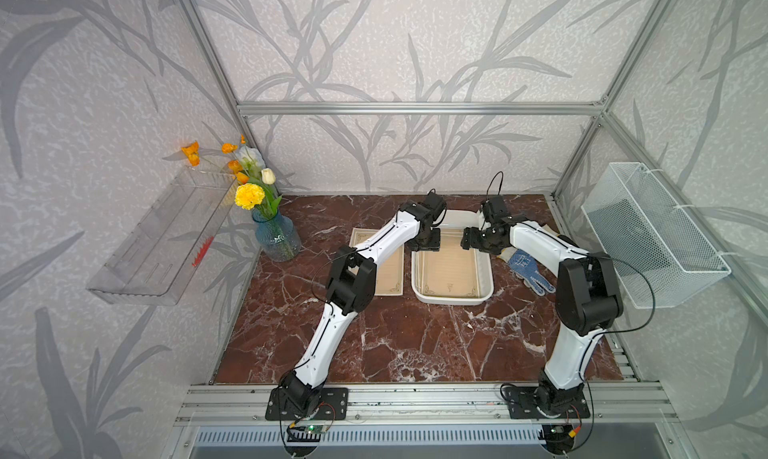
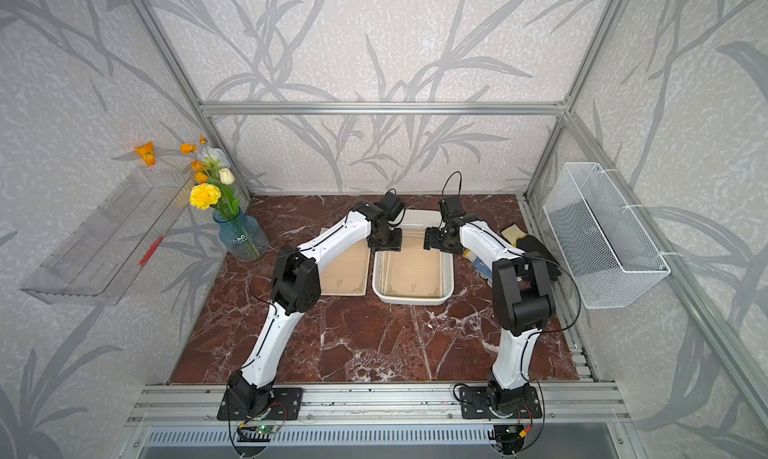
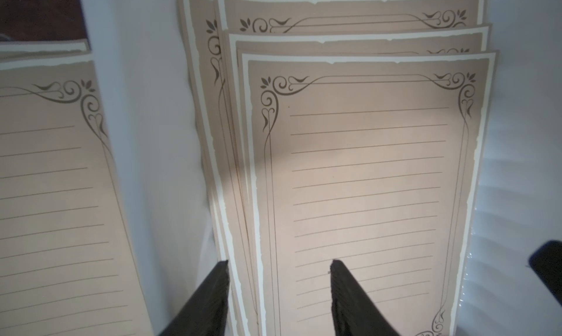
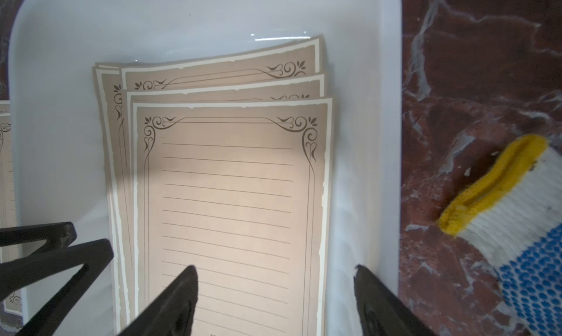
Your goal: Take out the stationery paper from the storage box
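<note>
The white storage box (image 1: 453,300) stands at the table's middle, holding a loose stack of beige lined stationery paper (image 4: 228,213). The top sheet lies nearer the front than the ones beneath, whose edges show at the top and left. Over the box's left side hangs my left gripper, its fingers apart and nothing between them but a view of the paper below. My right gripper hovers over the right part of the box, also parted and empty. More sheets of stationery paper (image 1: 389,275) lie on the table just left of the box.
A blue glove with a white and yellow cuff (image 4: 497,183) lies right of the box. The flower vase (image 1: 277,236) stands at the left back. Wire basket (image 1: 656,235) and clear bin (image 1: 160,243) flank the table. The front of the table is free.
</note>
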